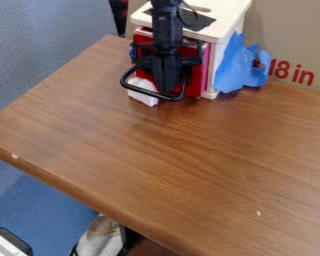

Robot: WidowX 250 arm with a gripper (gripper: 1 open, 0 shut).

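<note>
My black gripper hangs from the top centre in front of a red box-like front, which sits in a white wooden frame. A white piece lies low at its left, partly behind a black U-shaped bar. The fingertips are dark against dark, so their opening is unclear.
Blue tape or plastic covers the frame's right side. The wooden table is clear in front and to the right. Its left edge borders a blue-grey area. A cardboard panel stands behind at the right.
</note>
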